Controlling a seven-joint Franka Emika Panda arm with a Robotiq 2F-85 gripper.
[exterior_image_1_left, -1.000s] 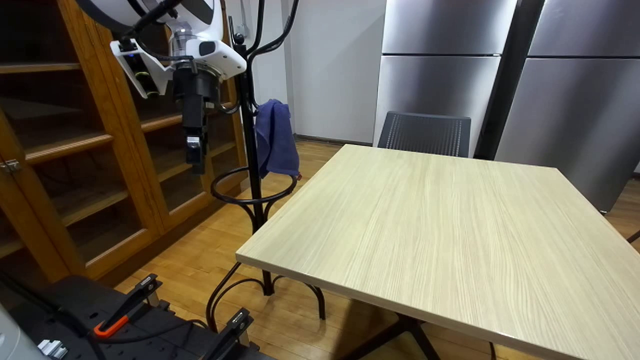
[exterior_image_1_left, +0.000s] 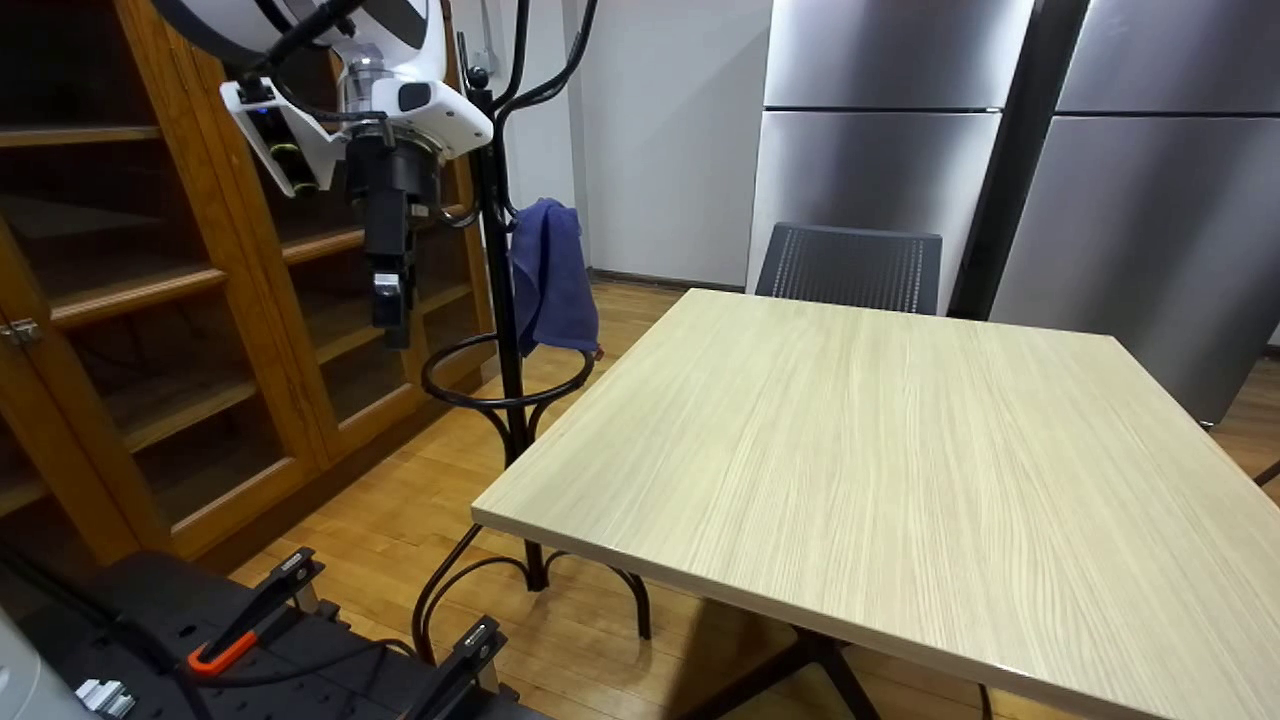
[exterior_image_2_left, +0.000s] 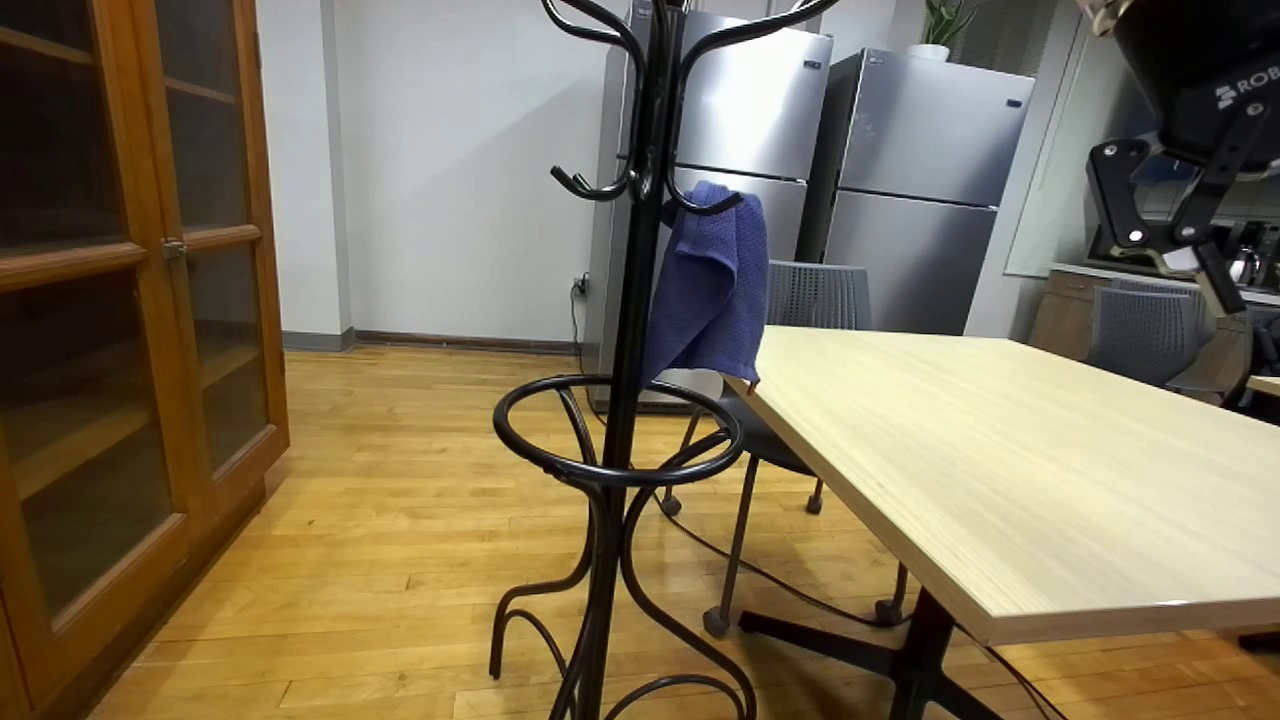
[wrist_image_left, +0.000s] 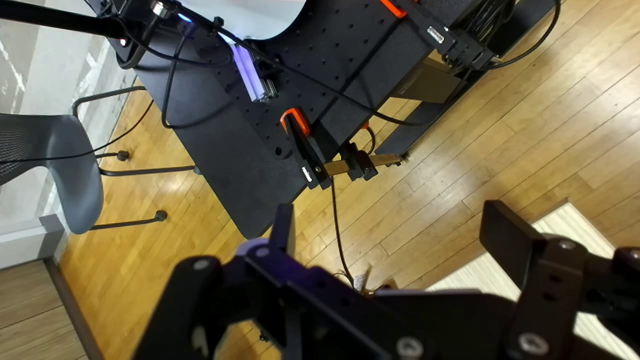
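Observation:
A blue towel (exterior_image_1_left: 552, 278) hangs from a hook of the black coat rack (exterior_image_1_left: 494, 240), beside the table's left edge. In exterior view 2 the same towel (exterior_image_2_left: 710, 288) drapes down to just above the rack's ring. My gripper (exterior_image_1_left: 390, 336) points downward in the air to the left of the rack, apart from the towel. The wrist view shows my gripper open, its fingers (wrist_image_left: 507, 240) wide apart with only floor seen between them. The towel is out of the wrist view.
A bare wooden table (exterior_image_1_left: 888, 456) fills the right side. Wooden glass-door cabinets (exterior_image_1_left: 156, 300) stand at the left. A black base with clamps (wrist_image_left: 312, 150) and cables lies below the arm. A dark chair (exterior_image_1_left: 852, 266) sits behind the table, in front of steel fridges (exterior_image_1_left: 882, 156).

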